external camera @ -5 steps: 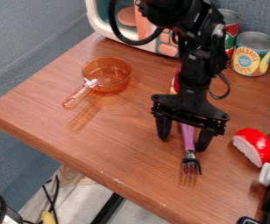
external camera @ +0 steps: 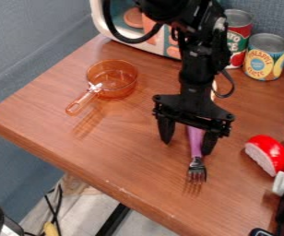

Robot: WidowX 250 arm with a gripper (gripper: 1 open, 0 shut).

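My black gripper [external camera: 188, 138] is low over the wooden table, its two fingers apart on either side of the handle of a fork [external camera: 195, 162] with a pink handle. The fork lies lengthwise, tines toward the front edge. Whether the fingers touch the handle is unclear.
An orange transparent pot [external camera: 112, 76] sits at the left. Two cans [external camera: 266, 61] stand at the back right, by a white and teal toy microwave. A red-and-white object [external camera: 267, 153] lies at the right. The table's left front is clear.
The gripper has shifted slightly up and left in the view, showing more of the fork's handle. The fork has moved slightly, up and left in the view.
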